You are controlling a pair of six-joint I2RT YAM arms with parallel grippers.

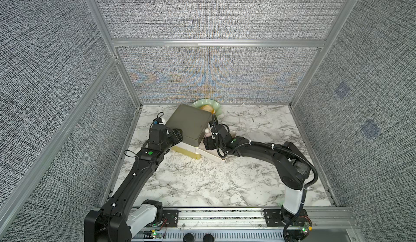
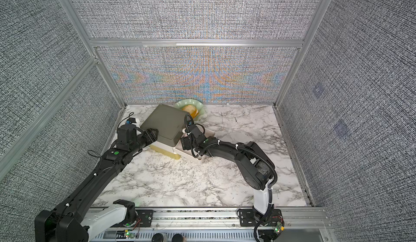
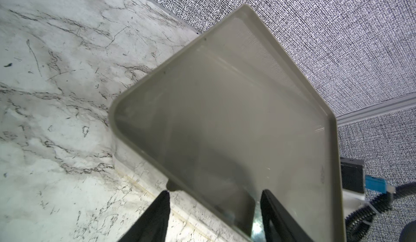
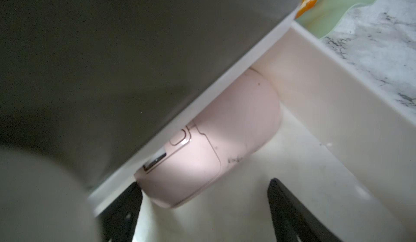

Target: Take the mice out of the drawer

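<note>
A pink mouse [image 4: 203, 155] lies in the pulled-out white drawer [image 4: 346, 86], partly tucked under the cabinet's edge in the right wrist view. My right gripper is over the drawer with its fingers apart. One finger [image 4: 125, 211] is close to the mouse's lower end; whether it touches is unclear. Nothing is clasped there. The grey-topped cabinet [image 1: 189, 123] stands at the table's middle. My left gripper is shut on its front-left edge, one finger on each side. Any other mouse is hidden.
A green scalloped bowl [image 1: 199, 103] with something orange sits right behind the cabinet. Beneath the cabinet's front shows a yellow lower part [image 1: 186, 152]. The marble table [image 1: 255, 181] is clear in front and to the right.
</note>
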